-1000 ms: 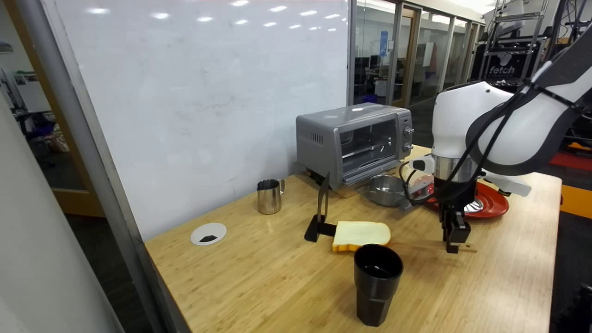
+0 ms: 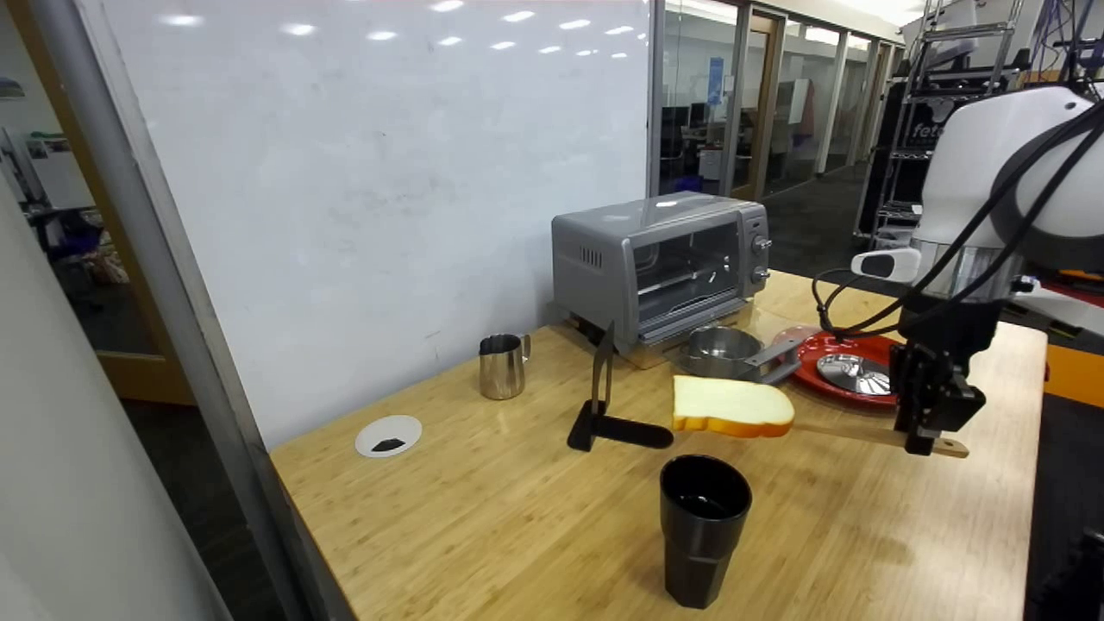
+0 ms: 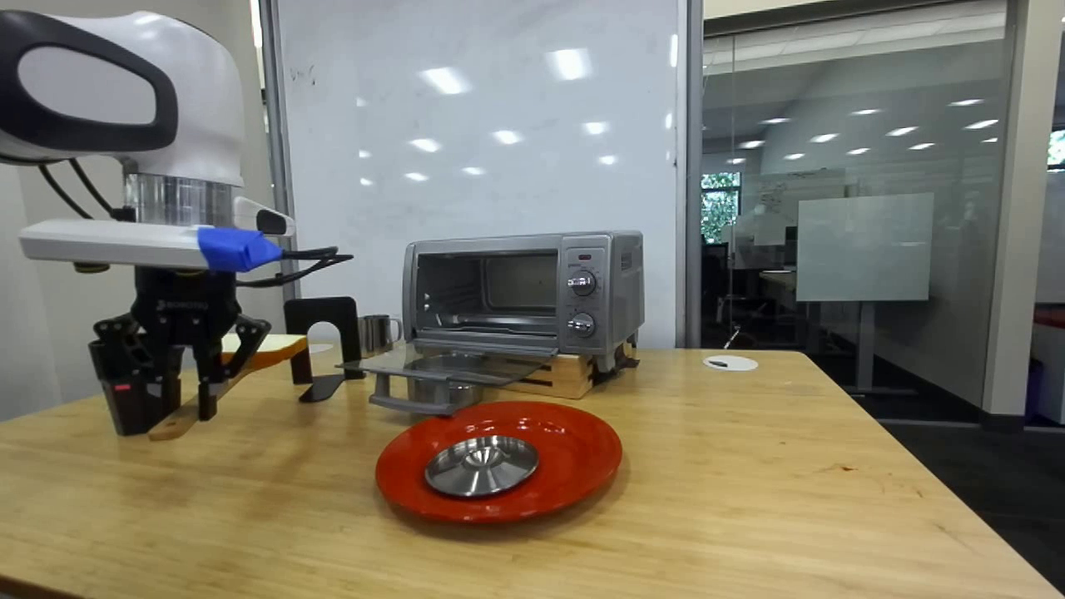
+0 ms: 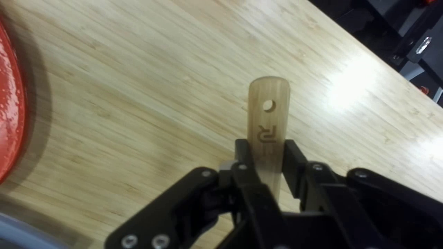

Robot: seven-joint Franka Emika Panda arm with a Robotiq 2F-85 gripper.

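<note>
My gripper [image 2: 918,445] is shut on the flat handle of a wooden spatula [image 4: 269,124]. In the wrist view the handle stands between the two black fingers, its holed end pointing away from them. A slice of bread [image 2: 732,405], pale with an orange-brown crust, lies flat at the spatula's other end and hides the blade. In exterior view 2 the bread [image 3: 265,349] is partly behind the gripper [image 3: 173,413]. Bread and spatula look a little above the table, though the gap is hard to judge.
A toaster oven [image 3: 609,299] stands at the back with its door [image 3: 474,368] lowered. Near it are a metal pan [image 2: 716,352] and a red plate [image 3: 584,464] holding a metal lid [image 3: 481,466]. A black cup [image 2: 704,528], black bookend [image 2: 633,433] and metal pitcher [image 2: 502,369] stand leftward.
My arm has moved right in exterior view 1, carrying the spatula and the bread along. The bread has shifted right and up in the picture, away from the black cup and bookend.
</note>
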